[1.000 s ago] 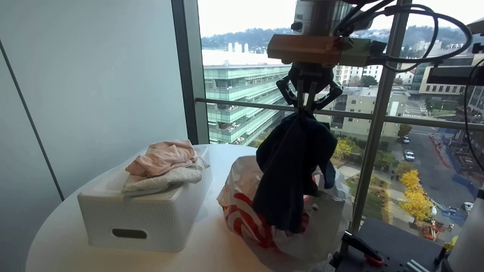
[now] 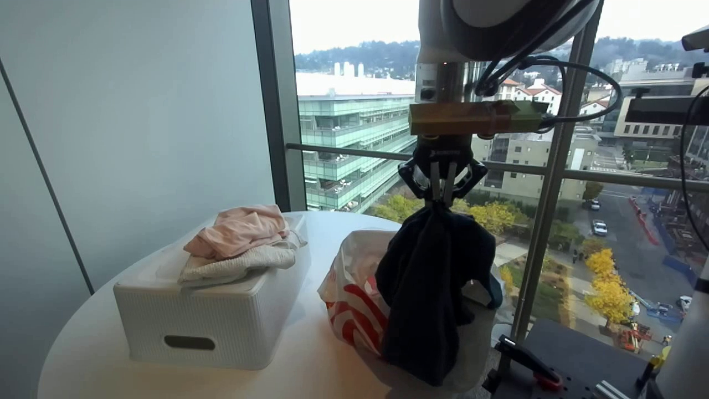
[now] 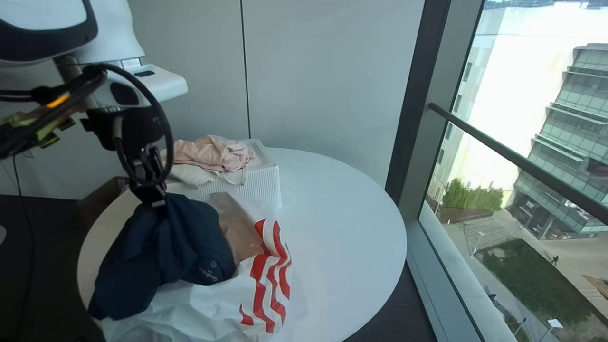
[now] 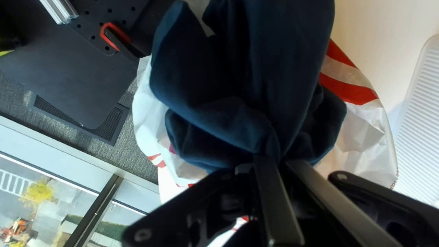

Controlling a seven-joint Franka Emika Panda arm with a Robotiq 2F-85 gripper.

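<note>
A dark navy cloth [image 2: 425, 292] hangs in loose folds from my gripper [image 2: 440, 201], which is shut on its bunched top. Behind and below it is a white plastic bag [image 2: 355, 296] with red stripes, partly hidden by the cloth. In the second exterior view the navy cloth [image 3: 171, 245] drapes across the bag [image 3: 265, 268], and small light lettering shows on it. Looking down from the wrist, I see the cloth [image 4: 247, 82] spread over the bag's opening, with bag edges [image 4: 362, 136] showing on both sides. Whether the cloth rests on the bag is hard to tell.
A white ribbed box [image 2: 193, 326] stands upside down or lidded on the round white table [image 2: 312, 366]. On top of it lie a pink cloth [image 2: 242, 229] and a cream cloth [image 2: 239, 264]. Clear tabletop [image 3: 347, 228] extends toward the window.
My gripper has come down and slightly left in the first exterior view, carrying the navy cloth lower across the bag. The box and its cloths are unmoved.
</note>
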